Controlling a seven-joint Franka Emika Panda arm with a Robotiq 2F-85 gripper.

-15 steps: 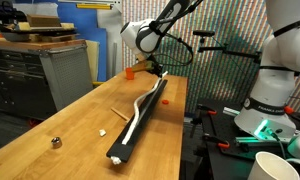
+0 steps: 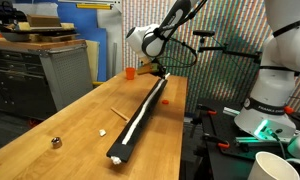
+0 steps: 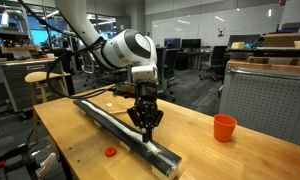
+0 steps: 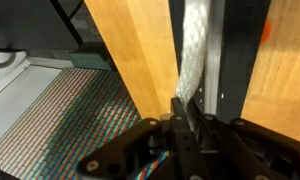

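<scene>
A long black rail (image 2: 118,152) lies lengthwise on the wooden table, with a white strip (image 2: 136,122) running along its top. At the rail's far end, my gripper (image 2: 162,74) is low over it. In exterior view 2 the gripper (image 3: 147,137) points down at the rail (image 3: 166,161) near its close end. The wrist view shows the white strip (image 4: 193,45) leading down into the gripper, which is shut on it. The fingertips are dark and the exact grip is partly hidden.
A small red disc (image 3: 111,152) lies beside the rail, and an orange cup (image 3: 224,127) stands farther off. A wooden stick (image 2: 120,114) and a metal knob (image 2: 56,142) rest on the table. Open tabletop surrounds the cup.
The white strip bowed sideways off the rail's line earlier; now it runs straighter along the rail. The gripper has moved slightly at the far end, and the rail has stayed in place.
</scene>
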